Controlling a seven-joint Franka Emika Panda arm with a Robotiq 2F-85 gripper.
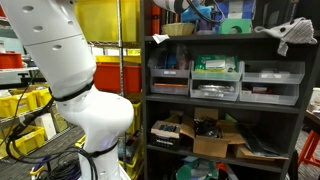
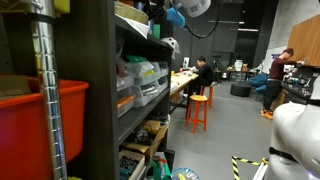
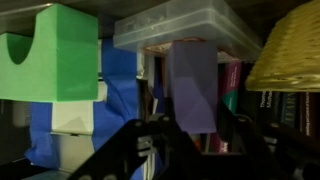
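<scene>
In the wrist view my gripper is shut on a greyish-purple block point(image 3: 193, 85), which stands out in front of the dark fingers. Behind the block's far end lies a clear plastic box point(image 3: 185, 22); whether the two touch cannot be told. In exterior view 1 the white arm point(image 1: 95, 112) rises at the left and passes out of the top of the picture. Its far end reappears near the top shelf, where the fingers and the block cannot be made out.
A green block point(image 3: 72, 55) is at the left of the wrist view, a yellow woven basket point(image 3: 290, 50) at the right. Below the top shelf point(image 1: 220, 38) stand clear drawers point(image 1: 270, 78) and, lower, open cardboard boxes point(image 1: 205, 128). A grey cloth-like toy point(image 1: 290, 33) hangs at the upper right.
</scene>
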